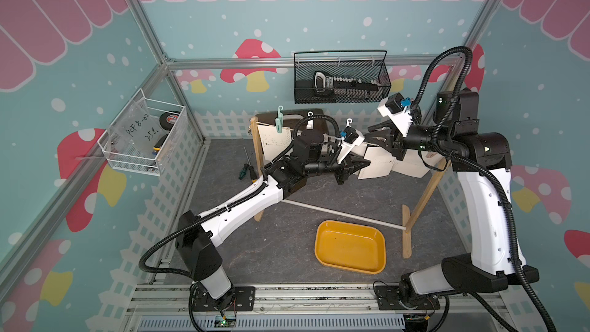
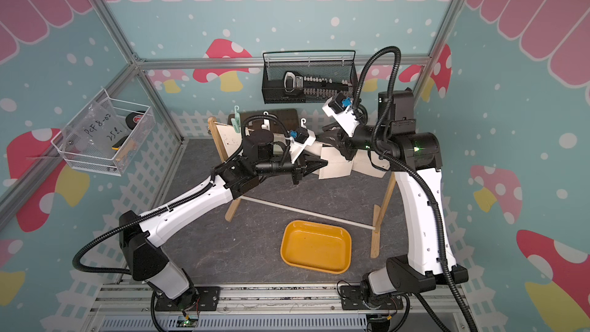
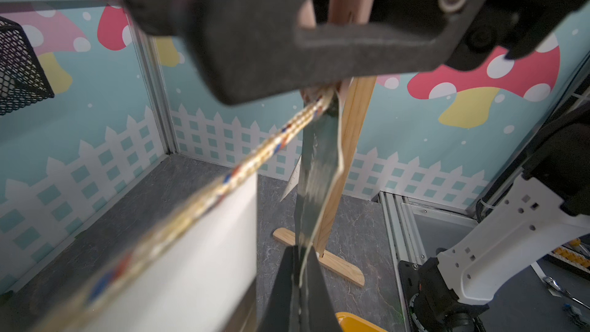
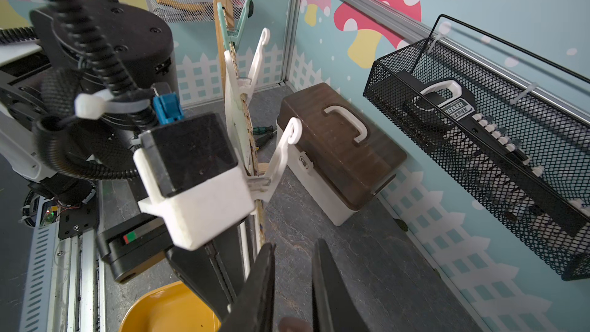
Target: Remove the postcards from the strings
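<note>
Between the wooden posts the string (image 3: 252, 166) runs into a pinkish clip (image 3: 307, 15) at the top of a postcard (image 3: 325, 153). My right gripper is shut on that clip; only a pinkish bit shows between its fingertips. Below it, my left gripper is shut on the card's lower edge, which enters between its fingers. The card is still up by the string. Two pale cards, a nearer postcard (image 1: 376, 163) and a further postcard (image 1: 410, 164), hang beside the grippers in the top left view. Another postcard (image 1: 273, 141) hangs at the left post.
A yellow tray (image 1: 350, 268) lies on the floor in front. Along the string stand white clips (image 4: 279, 160) and a teal clip (image 4: 238, 24). Behind are a brown-lidded toolbox (image 4: 341, 141) and a black wire basket (image 1: 341, 93). My two hands are very close together.
</note>
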